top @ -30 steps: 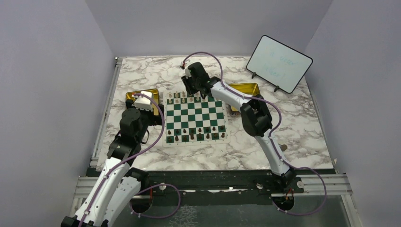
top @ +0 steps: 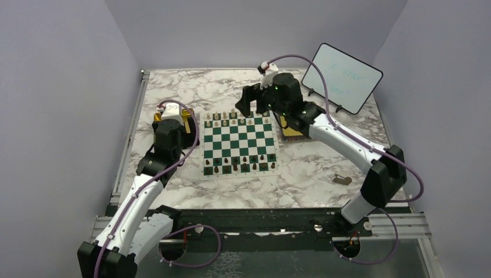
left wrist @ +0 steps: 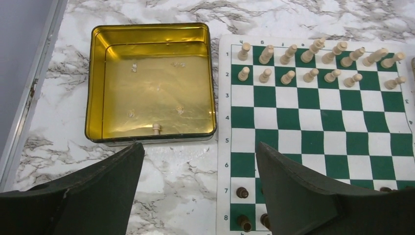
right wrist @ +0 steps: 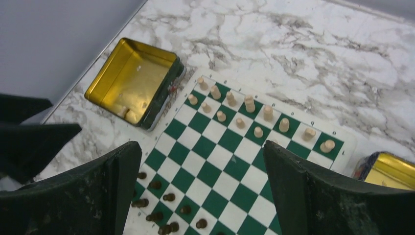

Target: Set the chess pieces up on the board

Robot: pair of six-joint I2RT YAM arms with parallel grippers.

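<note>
The green-and-white board (left wrist: 313,117) carries light pieces (left wrist: 307,54) along its far two rows and dark pieces (left wrist: 242,192) along its near rows. One light piece (left wrist: 156,129) lies in the gold tin (left wrist: 212,83) left of the board. My left gripper hangs over the near side of that tin, its fingers apart with nothing seen between them. My right gripper is high over the board's far part, open and empty; its wrist view shows both light and dark rows.
A second gold tin (right wrist: 396,169) stands right of the board, partly under my right arm. A whiteboard (top: 341,75) is at the back right. A small object (top: 342,179) lies at the front right. Marble table shows clear behind and in front of the board.
My right arm has risen and moved right and toward the camera, away from the light pieces. My left arm has shifted slightly.
</note>
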